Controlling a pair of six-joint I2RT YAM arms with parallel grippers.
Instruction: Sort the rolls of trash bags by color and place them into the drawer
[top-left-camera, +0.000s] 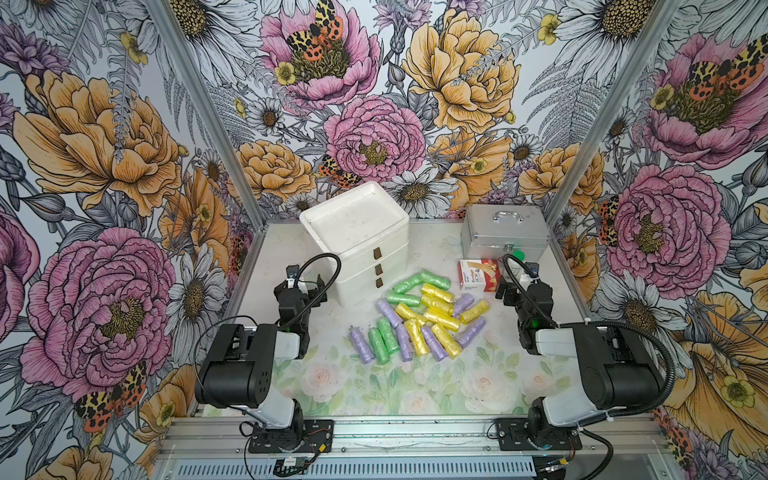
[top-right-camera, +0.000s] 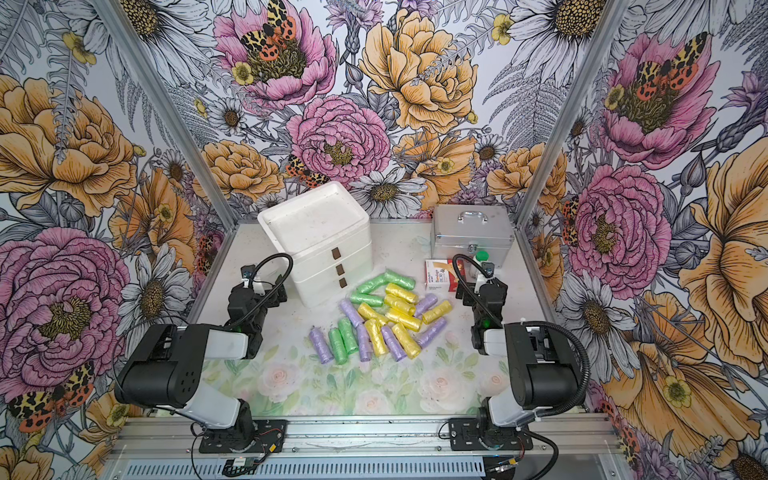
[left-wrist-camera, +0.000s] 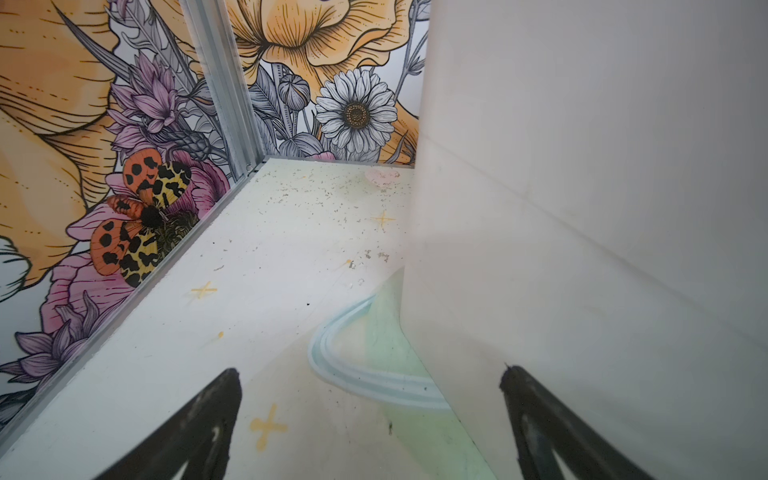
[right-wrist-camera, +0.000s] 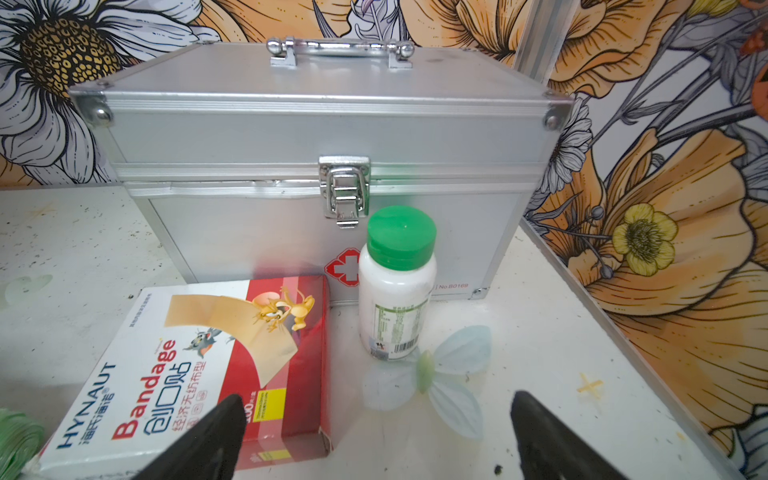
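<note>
Rolls of trash bags lie loosely mixed in the middle of the table: purple (top-left-camera: 359, 344), green (top-left-camera: 381, 345) and yellow (top-left-camera: 445, 340). Behind them on the left stands a white drawer unit (top-left-camera: 344, 240) with brown tabs on its front, all drawers closed. My left gripper is open beside the unit's side wall, with only bare table and that wall between and beyond its fingers. My right gripper is open in front of the bandage box and bottle, holding nothing.
A silver first-aid case (right-wrist-camera: 224, 224) stands at the back right, with a red-and-white bandage box (right-wrist-camera: 144, 384) and green-capped bottle (right-wrist-camera: 397, 304) before it. The flowered front strip of table (top-left-camera: 416, 392) is clear. Patterned walls and metal rails border the table.
</note>
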